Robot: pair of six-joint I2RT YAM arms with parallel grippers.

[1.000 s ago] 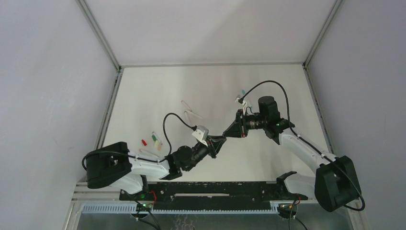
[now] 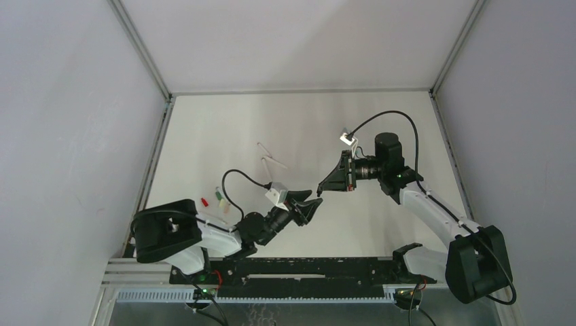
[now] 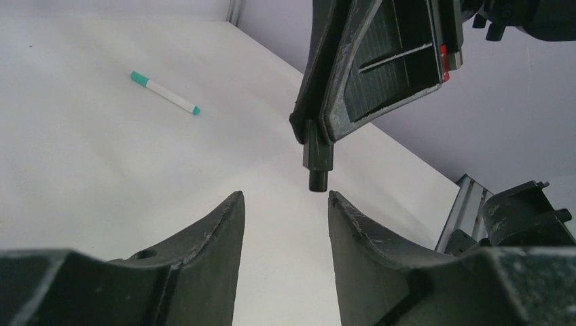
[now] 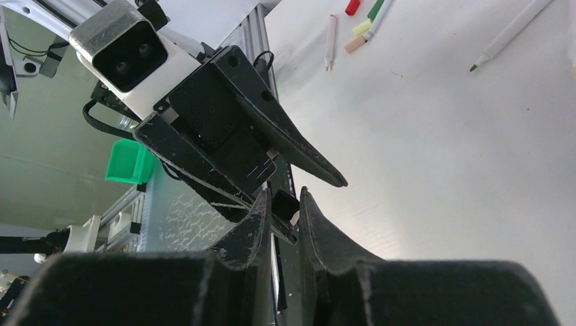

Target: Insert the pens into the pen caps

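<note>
My right gripper (image 2: pixel 320 190) is shut on a small black cap (image 3: pixel 318 156), whose narrower end points down below the fingertips in the left wrist view. In the right wrist view the black cap (image 4: pixel 285 205) shows between the tips. Facing it from the left, my left gripper stands open and empty, its fingers apart from the cap. Loose caps, red (image 4: pixel 352 7), green (image 4: pixel 375 9), yellow (image 4: pixel 362 28) and orange (image 4: pixel 354 45), lie on the left side of the table. An uncapped pen (image 4: pixel 506 37) with a green tip lies beyond them.
A white pen (image 4: pixel 331 42) with an orange tip lies near the loose caps. Several whitish pens (image 2: pixel 274 162) lie around the table's middle. A teal-ended marker (image 3: pixel 166 94) rests behind the right arm. The table's front middle is clear of pens.
A second ago the left gripper was closed up close to the right fingertips; it has since opened and shifted slightly. The right arm moved a little rightward.
</note>
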